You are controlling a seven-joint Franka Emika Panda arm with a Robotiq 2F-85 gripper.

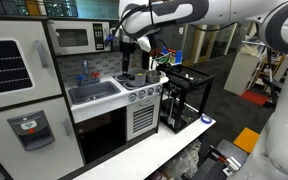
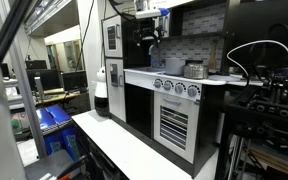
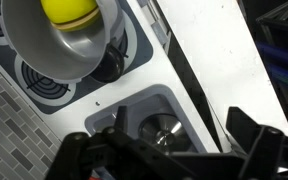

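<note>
My gripper is open, its two dark fingers wide apart with nothing between them. It hangs above the toy kitchen counter, over the edge of the grey sink. Inside the sink, a round shiny metal thing shows, partly covered by the fingers. A grey pot with a black handle sits on the stove at upper left in the wrist view. Within the pot lies a yellow round object, cut off by the frame edge.
A white counter strip and the oven front lie below the stove. Above the sink is a microwave; a tall white cabinet stands at left. A black rack is at right. The white table in front looks mostly clear.
</note>
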